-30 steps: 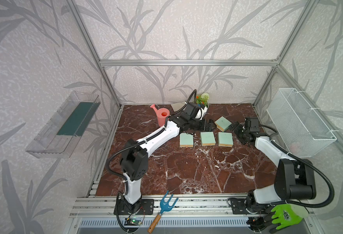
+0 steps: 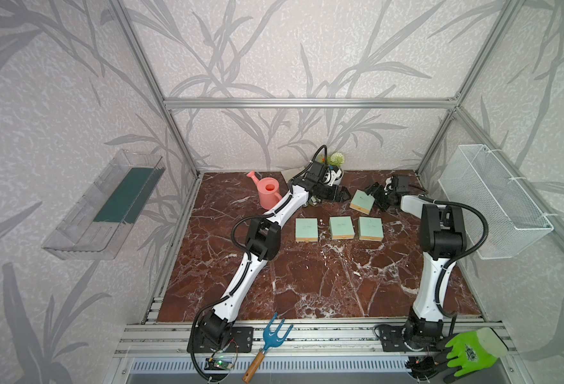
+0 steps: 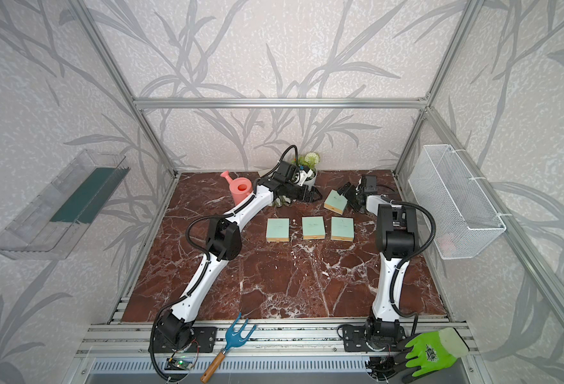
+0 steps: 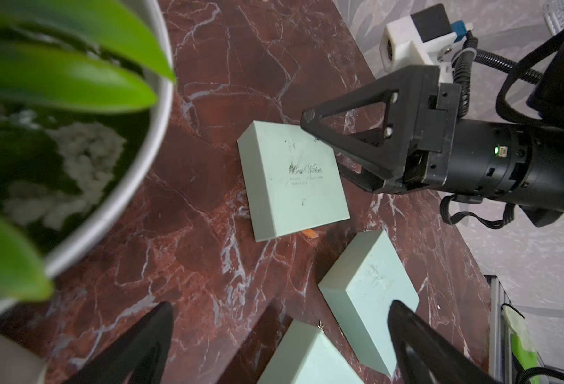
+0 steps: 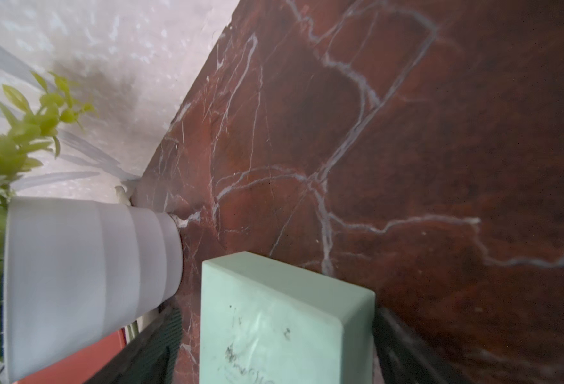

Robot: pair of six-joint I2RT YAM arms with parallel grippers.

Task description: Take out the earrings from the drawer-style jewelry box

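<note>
Several pale green square boxes lie on the marble table. One of them, the rear box (image 2: 362, 201), sits turned at an angle, apart from a row of three, and looks closed; no earrings show. My right gripper is part open at that box, one finger (image 5: 402, 345) beside its side face. In the left wrist view, the right gripper's tip reaches over the top of the rear box (image 4: 301, 176). Left of the box, my left gripper (image 2: 340, 194) stands open with nothing between its fingers. The front boxes are the left (image 2: 306, 229), middle (image 2: 341, 228) and right (image 2: 370, 228) ones.
A white pot (image 5: 93, 256) with a green plant stands close to the left gripper. A pink watering can (image 2: 268, 192) is farther left. A white wire basket (image 2: 506, 198) hangs at the right wall. The front half of the table is clear.
My right gripper has moved left and back to the rear box, which has turned and shifted slightly left. The left gripper has moved back over the past second, staying left of the box.
</note>
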